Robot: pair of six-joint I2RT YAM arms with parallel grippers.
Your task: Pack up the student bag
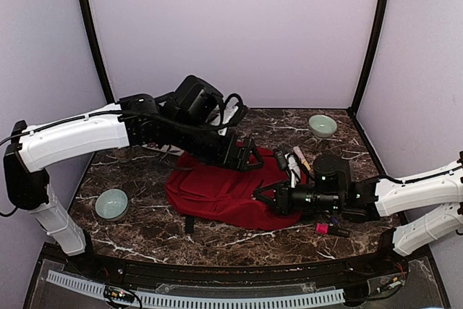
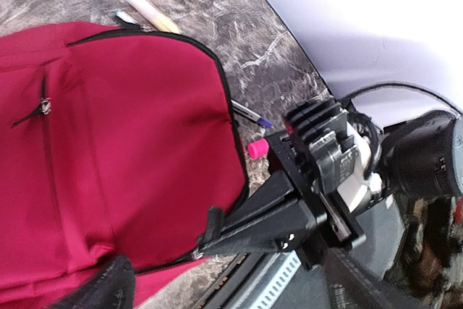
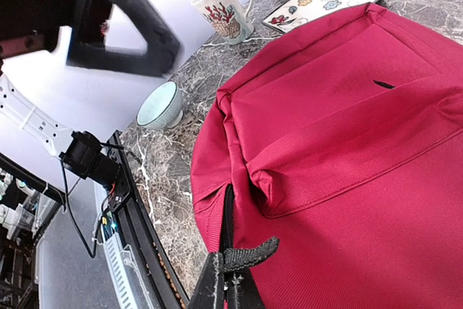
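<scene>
The red bag (image 1: pixel 210 189) lies flat on the marbled table in the top view. Over its middle hangs my left gripper (image 1: pixel 246 157), open and empty, apart from the cloth. At the bag's front edge my right gripper (image 1: pixel 258 195) is shut; its fingers (image 3: pixel 210 284) have a black zipper pull (image 3: pixel 249 255) between them in the right wrist view. The zipper's dark line (image 3: pixel 228 218) runs on ahead along the bag's side. From the left wrist view, the right gripper's tips meet the bag's edge by the zipper slider (image 2: pixel 195 255).
A pale marker (image 2: pixel 148 11), a pen (image 2: pixel 251 113) and a pink-ended item (image 1: pixel 322 229) lie beside the bag. A mug (image 3: pixel 226 16), a flowered flat case (image 3: pixel 325 3) and two bowls, left (image 1: pixel 111 205) and back right (image 1: pixel 323 126), stand around it. The front-left table is clear except for a bowl.
</scene>
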